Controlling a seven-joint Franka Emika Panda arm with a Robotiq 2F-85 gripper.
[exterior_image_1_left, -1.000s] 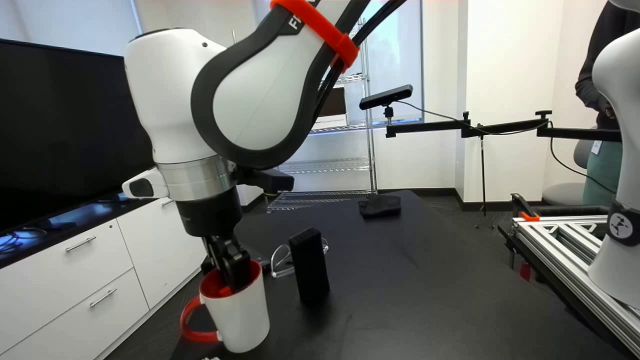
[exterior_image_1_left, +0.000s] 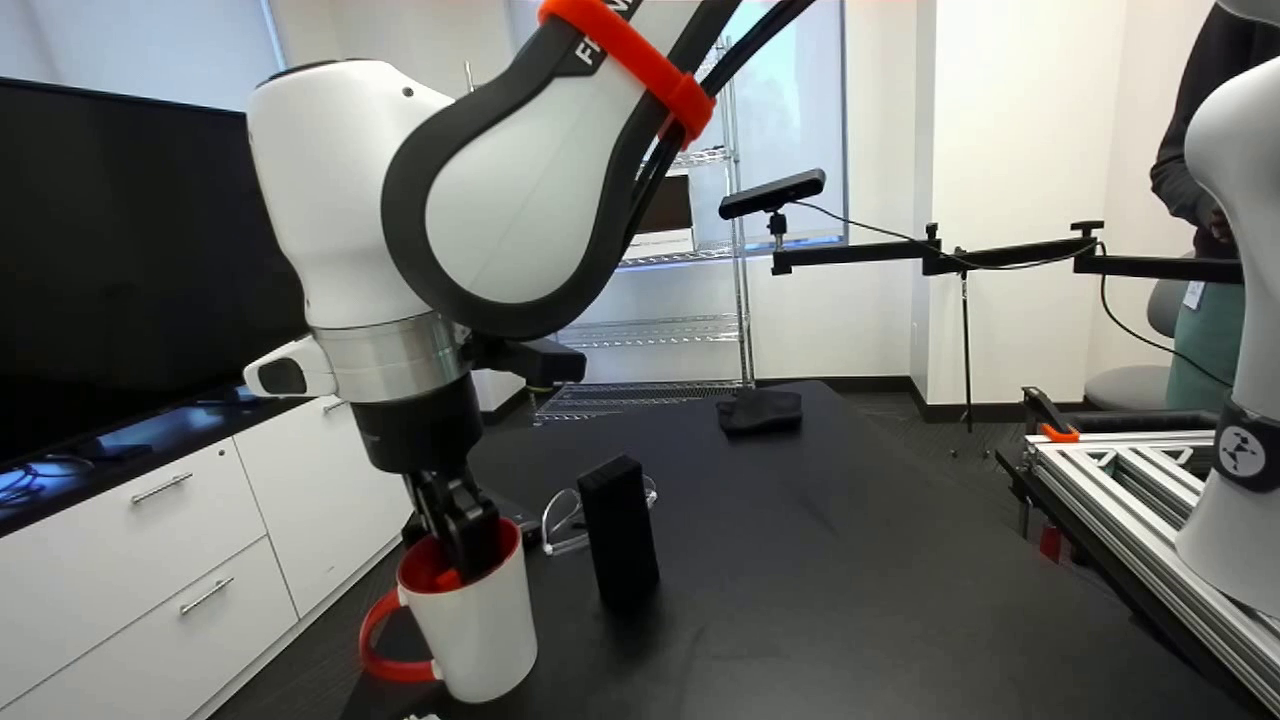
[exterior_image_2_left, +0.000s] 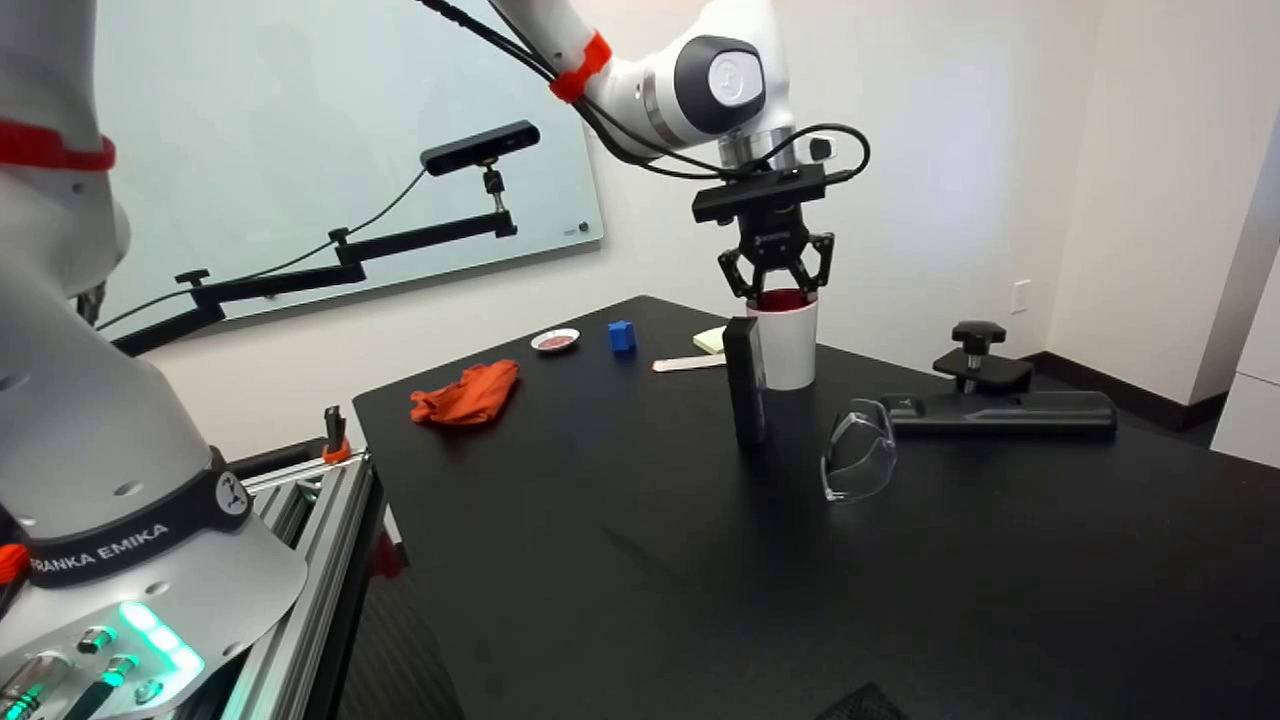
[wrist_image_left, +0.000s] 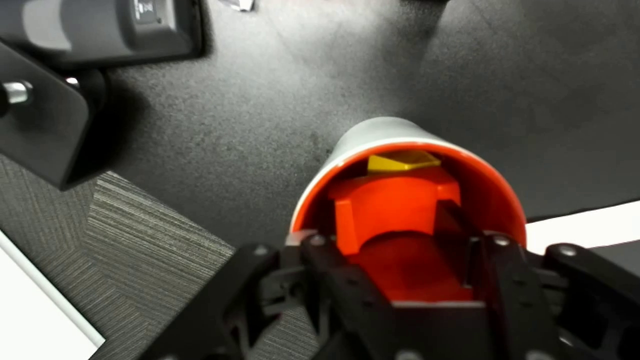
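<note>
A white mug (exterior_image_1_left: 489, 630) with a red inside and red handle stands at the table's edge in exterior view 1. My gripper points down into its mouth, fingers apart. In the wrist view an orange-red block (wrist_image_left: 393, 207) with a curved cutout lies inside the mug, between and beyond the fingers. Behind it shows a yellow piece (wrist_image_left: 403, 161). Whether the fingers touch the block or the mug wall cannot be made out, as the fingertips are partly hidden. From exterior view 2, the mug (exterior_image_2_left: 788, 348) is upright beneath the gripper (exterior_image_2_left: 777, 294).
A black upright box (exterior_image_2_left: 745, 382) stands close to the mug, with clear glasses (exterior_image_2_left: 860, 454) and a black clamp mount (exterior_image_2_left: 1002, 410) nearby. An orange cloth (exterior_image_2_left: 468, 394), a blue block (exterior_image_2_left: 620, 336) and a small dish (exterior_image_2_left: 554, 341) lie farther off. The table's middle is bare.
The mug has shifted very slightly in exterior view 1. The arm is almost where it was, its fingers still in the mug.
</note>
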